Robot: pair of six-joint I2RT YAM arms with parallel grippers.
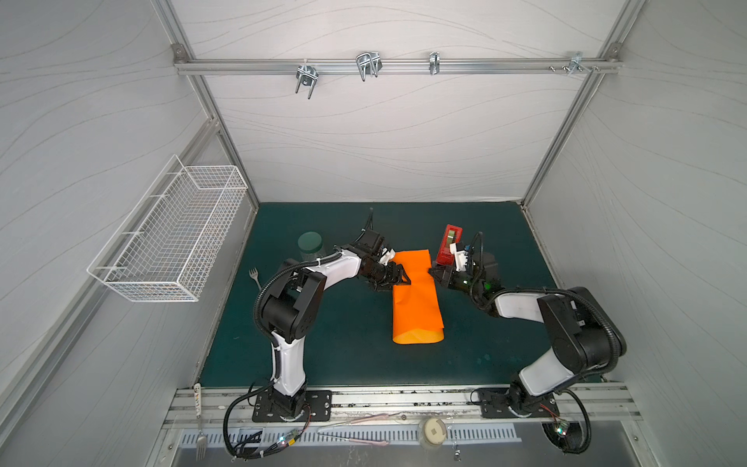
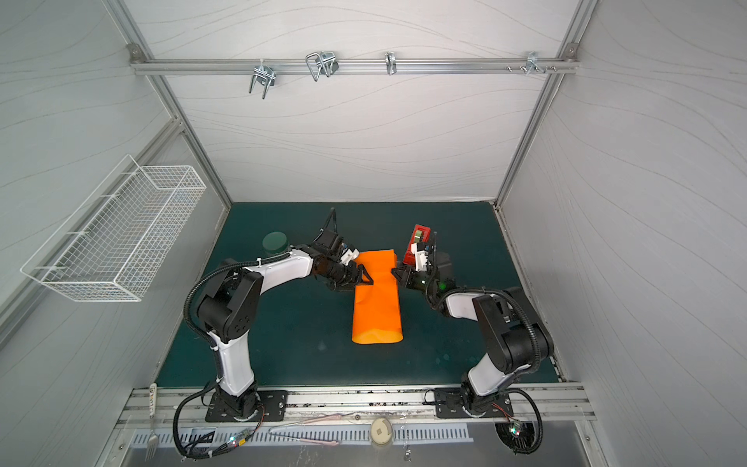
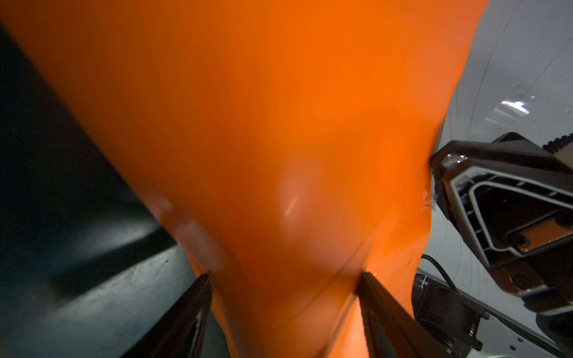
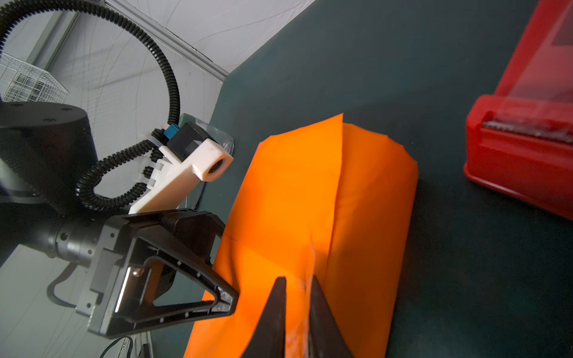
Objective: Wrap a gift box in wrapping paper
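An orange paper-wrapped package point(image 1: 418, 311) lies lengthwise on the dark green table, its open paper ends at front and back. In the right wrist view, one paper edge runs along the top of the orange package point(image 4: 298, 173) as a lapped seam. My left gripper is shut on the package, with a finger point(image 3: 391, 319) at either side of the orange paper. Over the seam, my right gripper is shut. A thin translucent strip shows by its fingertips; whether it is held, I cannot tell.
A red tape dispenser point(image 1: 449, 244) stands right behind the right gripper. Toward the back left is a green round container point(image 1: 310, 243), with a fork point(image 1: 254, 276) near the left edge. The front of the table is clear on both sides of the package.
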